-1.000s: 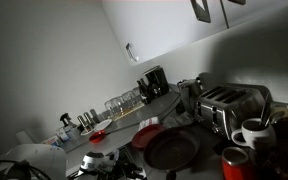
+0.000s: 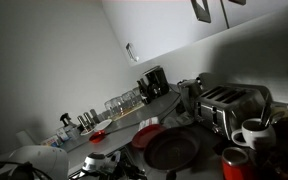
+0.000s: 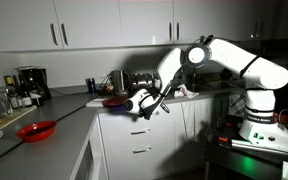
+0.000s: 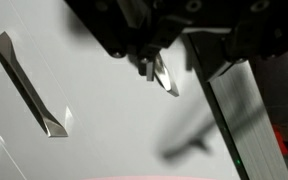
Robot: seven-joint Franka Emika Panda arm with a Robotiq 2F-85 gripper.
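Observation:
My gripper reaches in from the top of the wrist view, its dark fingers spread apart against the white drawer fronts (image 4: pixel 84 125). The end of a metal handle (image 4: pixel 166 78) shows just below the left finger; the rest of that handle is hidden behind the gripper. Whether finger and handle touch, I cannot tell. Another metal handle (image 4: pixel 29 85) lies clear to the left. From exterior view 2, the arm bends down over the counter front, with the gripper (image 3: pixel 139 108) close to the white drawers (image 3: pixel 129 145).
On the counter stand a dark pan (image 2: pixel 172 148), a toaster (image 2: pixel 229 108), a white mug (image 2: pixel 254 134) and a red can (image 2: pixel 236 163). A red bowl (image 3: pixel 36 131) sits on the left counter. The floor (image 3: pixel 199 165) before the drawers is open.
The gripper end has shifted slightly at the bottom of exterior view 1. The things on the counter have stayed put.

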